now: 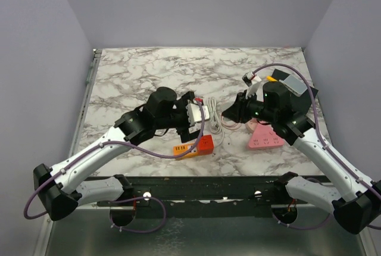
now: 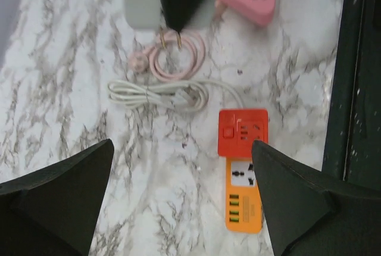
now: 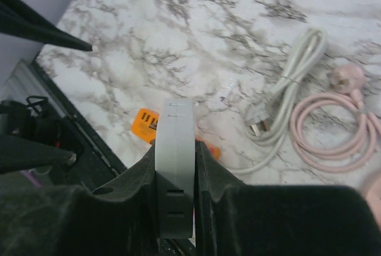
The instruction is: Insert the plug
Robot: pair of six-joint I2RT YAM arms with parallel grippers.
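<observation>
The power strip lies flat on the marble table, its red end (image 2: 243,134) and orange body (image 2: 243,208) in plain sight in the left wrist view. Its socket holes face up. My left gripper is raised above the table near the strip, fingers wide apart with nothing between. A pale grey plug (image 3: 177,166) is clamped in my right gripper (image 1: 229,114), held in the air to the right of the strip. Two brass-coloured prongs (image 2: 179,40) point down from it in the left wrist view. The top view hides the plug behind the dark fingers.
The strip's white cable (image 2: 152,94) lies bundled beside it, with a coiled pink cable (image 3: 327,131) alongside. A pink block (image 1: 266,137) sits at right; a black case (image 1: 296,89) stands behind it. Open marble lies at the back left.
</observation>
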